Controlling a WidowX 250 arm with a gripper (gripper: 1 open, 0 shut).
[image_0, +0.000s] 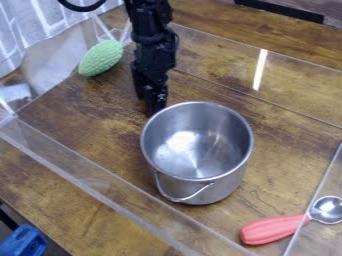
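Note:
My black gripper (152, 98) hangs low over the wooden table, behind and left of the steel pot (197, 150). A green bumpy vegetable-like object (102, 58) lies at the upper left, beside the arm. The dark fingers blend into shadow, so their opening and anything between them cannot be made out. The pot stands upright and looks empty, its handle hanging down at the front.
A red-handled scoop (273, 229) lies at the lower right. Clear plastic edging runs around the work area. The wooden table (80, 130) is bare on the left and right of the pot. A blue object (22, 245) sits at the lower left corner.

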